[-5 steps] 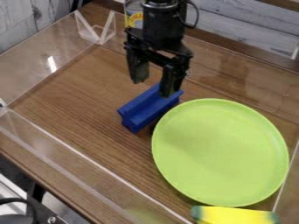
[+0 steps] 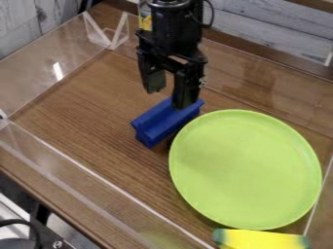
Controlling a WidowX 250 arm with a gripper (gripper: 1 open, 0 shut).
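Note:
My black gripper (image 2: 168, 83) hangs open in the upper middle, its fingers pointing down just above a blue rectangular block (image 2: 159, 124) on the wooden table. Nothing shows between the fingers. A large green plate (image 2: 244, 173) lies to the right and front of the block.
A yellow object (image 2: 260, 240) lies at the front edge below the plate. Something yellow (image 2: 147, 21) sits behind the arm at the back. Clear plastic walls line the left and front edges. The table (image 2: 78, 117) left of the block is bare.
The gripper has shifted a little to the left since a second ago. The block and plate look unmoved.

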